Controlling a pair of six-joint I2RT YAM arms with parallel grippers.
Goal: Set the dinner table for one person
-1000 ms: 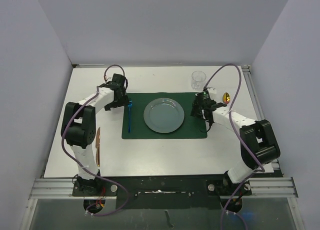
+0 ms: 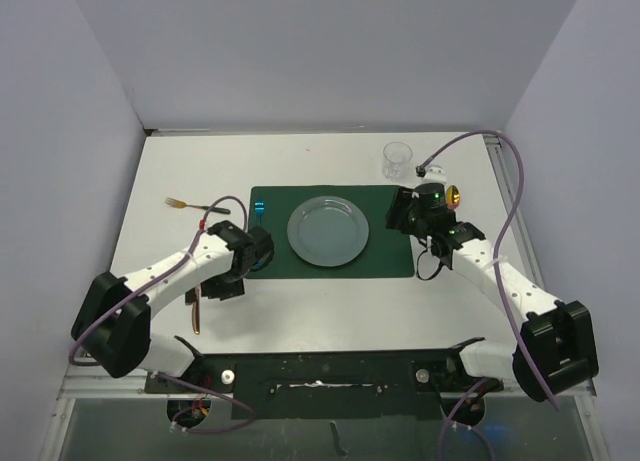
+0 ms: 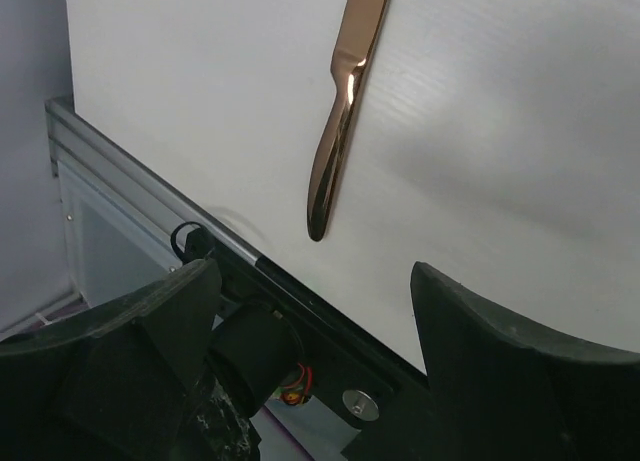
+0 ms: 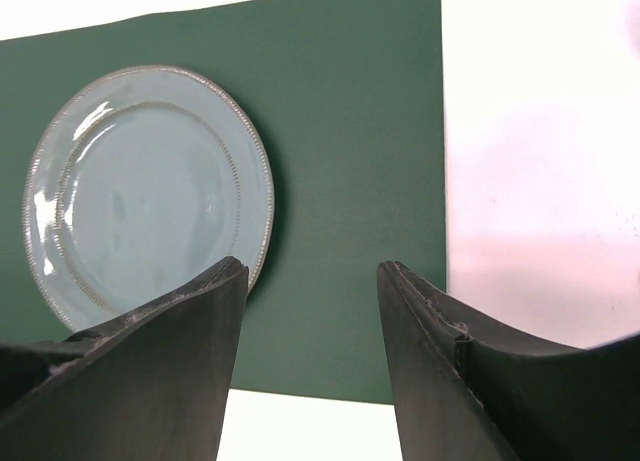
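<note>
A grey plate [image 2: 328,231] lies flat on the dark green placemat [image 2: 390,264]. On the mat left of the plate is a blue fork [image 2: 259,209], partly covered by the left arm. A copper-coloured knife [image 3: 337,141] lies on the white table; its handle points at my left gripper, which is open and empty above the table. Just right of the plate, over the mat, my right gripper has its fingers apart with nothing between them. At the right, a gold spoon [image 2: 453,196] shows beside the right arm.
A clear glass [image 2: 397,159] stands at the back right of the table. Another fork [image 2: 176,202] lies at the far left, its handle partly hidden. The table's front middle [image 2: 320,316] is bare, and walls enclose both sides.
My left gripper has come from above the blue fork towards the front left, over the knife. The right arm has shifted slightly forward and right. The blue fork and plate stay put.
</note>
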